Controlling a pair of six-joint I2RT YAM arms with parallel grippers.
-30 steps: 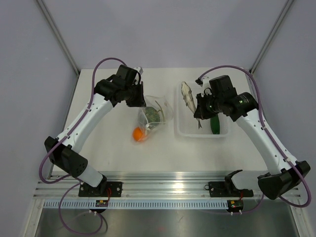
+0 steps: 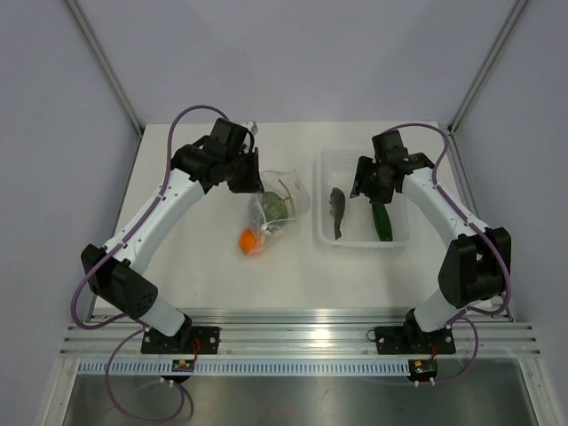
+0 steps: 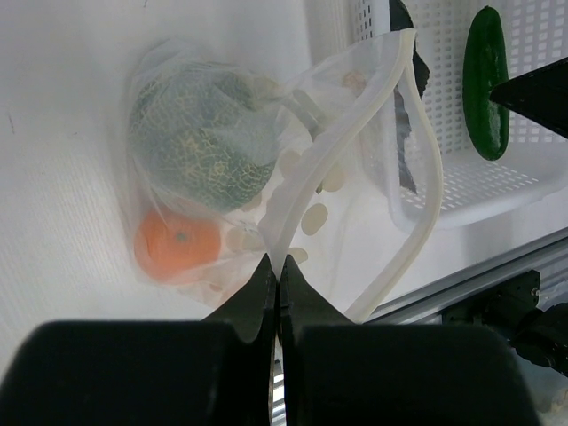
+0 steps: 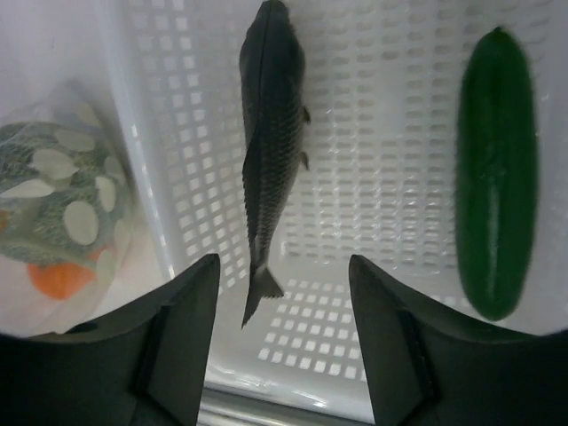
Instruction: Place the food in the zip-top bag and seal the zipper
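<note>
In the left wrist view, my left gripper is shut on the rim of the clear zip top bag [image 3: 306,204], whose mouth stands wide. Inside the bag lie a green netted round item [image 3: 204,142] and an orange item [image 3: 177,244]. A dark fish [image 4: 271,115] rests in the white basket, tail toward the near side, in the right wrist view. Above its tail, my right gripper is open, fingers apart on either side and holding nothing. A green cucumber [image 4: 497,177] lies in the basket to the fish's right.
The white basket [image 2: 325,232] stands right of the bag, its raised wall between the fish and the bag. Bare table [image 2: 284,282] shows in front of both. A metal rail [image 2: 293,342] runs along the front edge.
The fish, earlier raised and tilted in my right gripper, has come down onto the basket floor. That gripper has let go and moved down and back. The left arm has stayed nearly still.
</note>
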